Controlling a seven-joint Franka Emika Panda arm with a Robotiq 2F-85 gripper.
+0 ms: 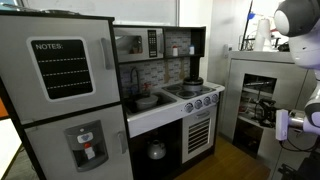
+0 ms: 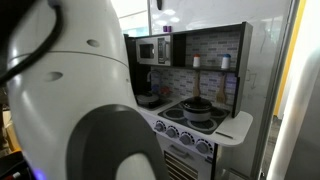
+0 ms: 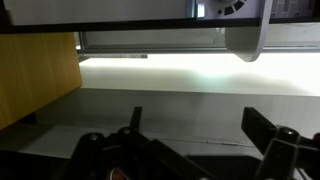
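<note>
In the wrist view, the gripper stands open, with its two dark fingers (image 3: 270, 135) wide apart and nothing between them. Ahead of it are a pale grey panel, a bright strip and a dark edge; which object these belong to I cannot tell. A toy kitchen fills much of exterior view 1: a grey fridge (image 1: 65, 125), a sink (image 1: 147, 102), a stove and an oven (image 1: 197, 133). The white arm is at the far right there, away from the kitchen. A dark pot (image 2: 198, 108) with a lid sits on the stove top.
Beside the kitchen stands a grey cabinet (image 1: 270, 72) with dark items on its shelf. A kettle (image 1: 156, 150) rests in the open space under the sink. Above the counter hangs a microwave (image 1: 132, 43). Brown floor (image 1: 232, 163) lies clear between kitchen and arm.
</note>
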